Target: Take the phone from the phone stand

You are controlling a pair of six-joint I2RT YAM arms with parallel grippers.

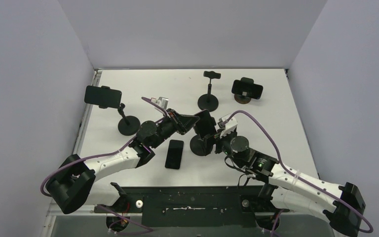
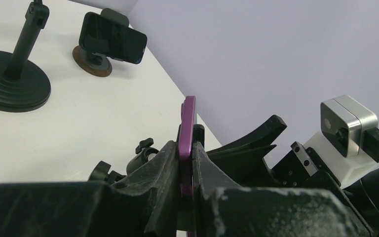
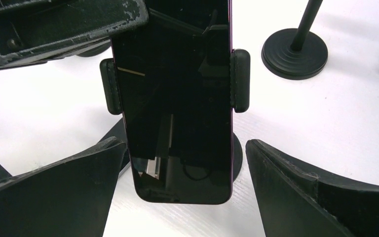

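A dark phone (image 1: 204,122) with a purple edge is held upright in the middle stand (image 1: 196,146). In the right wrist view both side clamps (image 3: 240,81) of that stand still touch the edges of the phone (image 3: 177,98). My left gripper is shut on the phone near its upper end, its fingers on the front and back faces. My right gripper stands open around the phone's lower part, with a gap on each side. Most of the stand's neck is hidden behind the phone.
Another phone (image 1: 174,154) lies flat on the table, left of the middle stand. An empty stand (image 1: 208,102) is behind. Phones sit in stands at the far left (image 1: 102,97) and back right (image 1: 247,89). The table's right side is otherwise clear.
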